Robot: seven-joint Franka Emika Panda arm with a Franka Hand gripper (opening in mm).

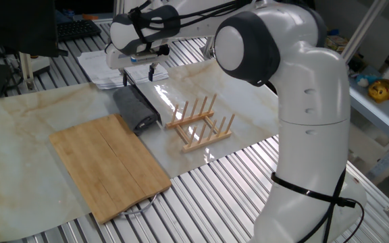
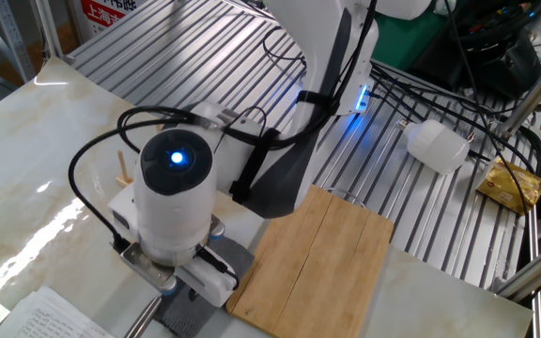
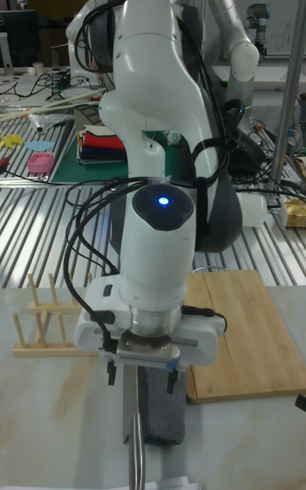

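My gripper (image 1: 138,75) is open, its two fingers wide apart with nothing seen between them. It hangs near the far end of a folded dark grey cloth (image 1: 136,109). Seen in exterior view 3, the gripper (image 3: 142,376) is above the cloth (image 3: 167,413), and a long silvery metal object (image 3: 138,445) runs forward from beneath it. That metal object (image 2: 144,317) shows only in part in exterior view 2, where the hand hides the fingertips. Beside the cloth lies a wooden board (image 1: 110,165). On the other side stands a wooden peg rack (image 1: 198,128), its pegs empty.
Papers (image 1: 100,69) lie behind the cloth. A marbled sheet (image 1: 19,148) covers part of the slatted metal table. A white bulb-shaped object (image 2: 437,146) and a yellow packet (image 2: 510,184) sit near the arm's base. Bare sheet surrounds the rack.
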